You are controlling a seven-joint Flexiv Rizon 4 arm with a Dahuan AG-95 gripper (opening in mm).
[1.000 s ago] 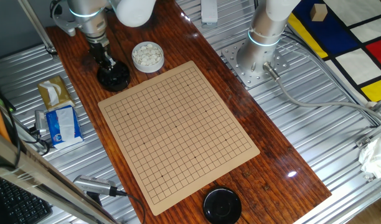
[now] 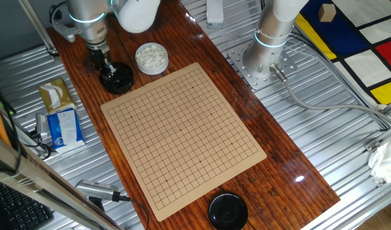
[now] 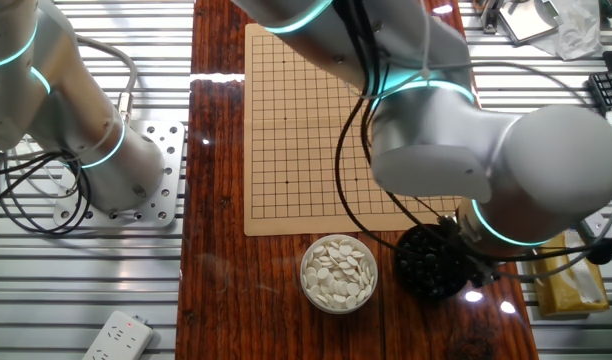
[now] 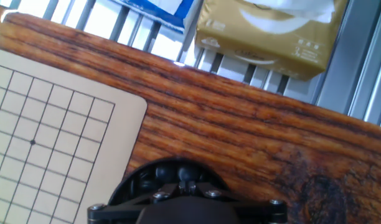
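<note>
My gripper (image 2: pixel 110 69) points down at the black bowl (image 2: pixel 122 83) beside the board's corner. Glossy black stones (image 4: pixel 159 173) fill that bowl in the wrist view. There the dark fingertips lie close together over the bowl's near part, black against black, so their gap and anything between them cannot be made out. The tan gridded board (image 2: pixel 183 137) is bare in exterior view 1. Beside the black bowl stands a white bowl (image 3: pixel 310 292) full of white pieces (image 3: pixel 338 273). In exterior view 2 the arm covers part of the board and hides the fingers.
A black round dish (image 2: pixel 227 211) rests past the board's opposite end. Gold (image 2: pixel 57 96) and blue (image 2: pixel 66 130) tissue packs lie off the wooden table's edge (image 4: pixel 253 93). The arm's base (image 2: pixel 262 64) stands on the opposite side. Dark cables hang from the arm in exterior view 2.
The arm's wrist has shifted slightly downward and left in exterior view 1, with the gripper staying at the black bowl. Board and bowls have not moved.
</note>
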